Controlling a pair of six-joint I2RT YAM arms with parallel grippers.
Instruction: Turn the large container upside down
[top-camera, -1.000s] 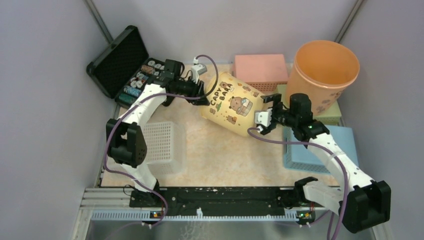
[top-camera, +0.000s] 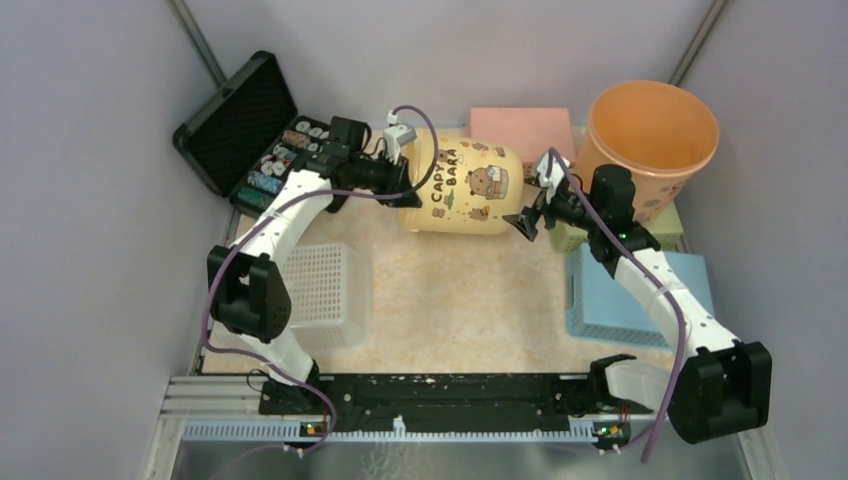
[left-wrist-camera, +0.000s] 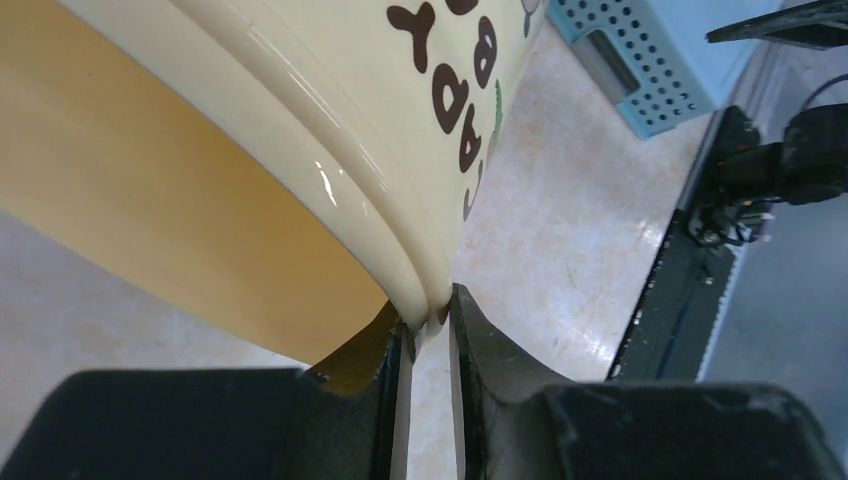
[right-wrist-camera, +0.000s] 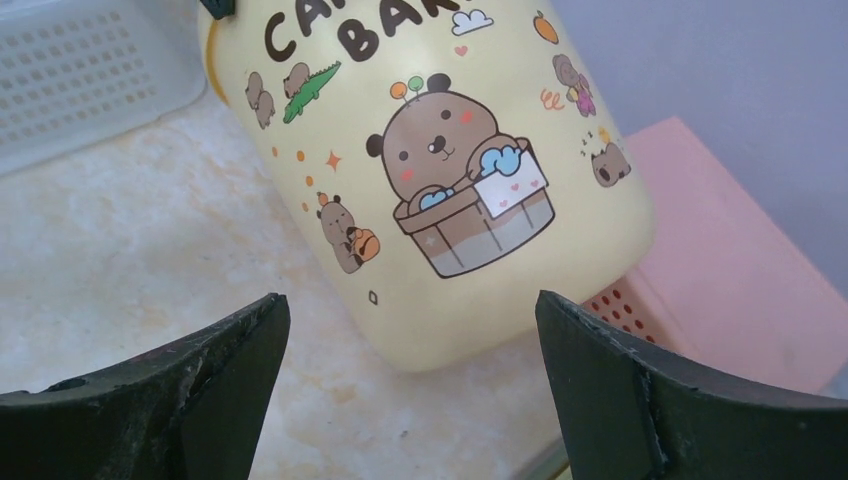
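Observation:
The large yellow container (top-camera: 464, 187) with capybara drawings lies on its side, its mouth facing left and its base facing right. In the left wrist view my left gripper has its fingers on either side of the rim (left-wrist-camera: 330, 180), with the rim's lower edge pinched between the tips. The right gripper (top-camera: 538, 193) stands open by the container's base. From the right wrist view, the drawn side and rounded base (right-wrist-camera: 470, 340) show beyond the spread fingers (right-wrist-camera: 245, 350), and nothing is held there.
A tall orange bin (top-camera: 650, 125) stands at the right on a green basket. Blue (top-camera: 640, 295), pink (top-camera: 520, 130) and white (top-camera: 318, 295) baskets surround the work area, with an open black case (top-camera: 240, 130) at back left. The front middle of the table is clear.
The container has swung from slanting down-right to nearly level, its base end moving towards the back. My right gripper has turned and drawn slightly away from the base; the left has barely moved.

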